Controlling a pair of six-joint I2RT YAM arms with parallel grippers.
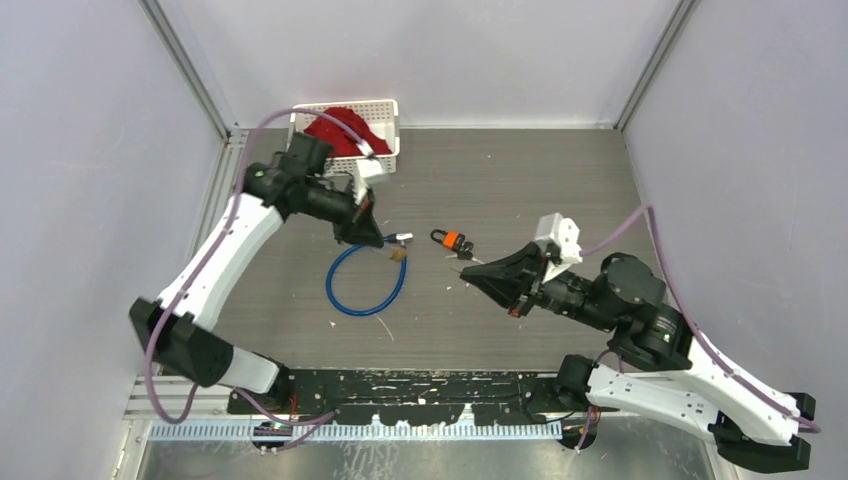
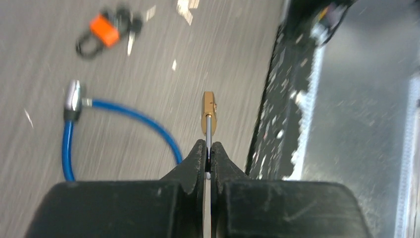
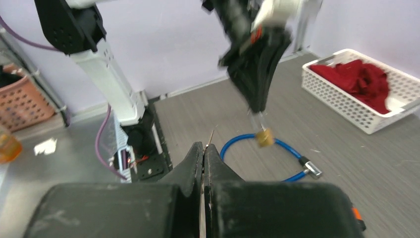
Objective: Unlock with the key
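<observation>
My left gripper (image 1: 376, 240) is shut on the shackle of a brass padlock (image 2: 209, 106), which hangs at its fingertips over the blue cable lock (image 1: 363, 311). In the right wrist view the padlock (image 3: 264, 138) looks blurred below that gripper. My right gripper (image 1: 464, 274) is shut on a thin key (image 3: 211, 135) sticking up from its fingertips, to the right of the padlock and apart from it. An orange-and-black key bunch (image 1: 452, 239) lies on the floor board just behind the right gripper.
A white basket (image 1: 390, 160) with a red cloth (image 3: 366, 84) stands at the back left. The grey board (image 1: 540, 180) is clear at the back right. A dark rail (image 1: 440, 385) runs along the front edge.
</observation>
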